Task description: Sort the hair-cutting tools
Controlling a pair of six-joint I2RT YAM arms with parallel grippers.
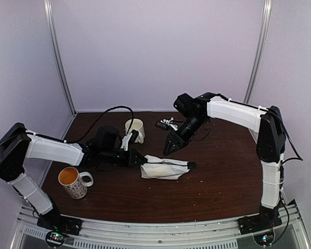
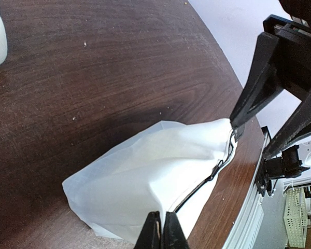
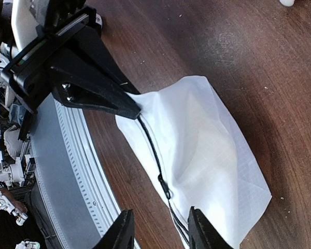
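Observation:
A white cloth pouch (image 1: 160, 171) with a dark zip lies on the wooden table (image 1: 223, 187) at the middle. My left gripper (image 1: 141, 160) is shut at the pouch's left end; in the left wrist view white fabric runs down to its fingertips (image 2: 150, 233). My right gripper (image 1: 171, 145) stands open above and behind the pouch, with nothing between its fingers; in the right wrist view its two tips frame the zip's lower stretch. Whatever is inside the pouch is hidden.
A patterned mug (image 1: 75, 187) with orange inside stands at the front left, and a white mug (image 1: 137, 124) at the back, behind my left arm. The table's right side is clear.

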